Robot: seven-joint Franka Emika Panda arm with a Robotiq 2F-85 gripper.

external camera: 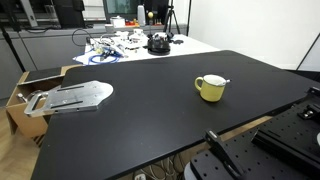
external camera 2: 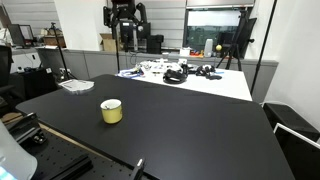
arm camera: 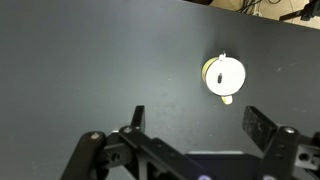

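Note:
A yellow mug (external camera: 211, 89) with a white inside stands upright on the dark table (external camera: 135, 120). Its handle faces left in exterior view 1, and a small pale thing shows at the opposite rim. From above, the mug (arm camera: 224, 76) lies right of centre, with a small dark mark inside that I cannot identify. My gripper is open, its fingers wide apart at the bottom of the wrist view and nothing between them. In exterior view 2 it hangs from the top, well above the table and apart from the mug (external camera 2: 112, 112).
A flat silvery piece (external camera: 78, 97) rests at the table's left side. Cables and gear (external camera: 118, 40) are heaped beyond the far edge. Much of the tabletop around the mug is bare; a dark metal frame (external camera: 265, 150) stands beyond its near right edge.

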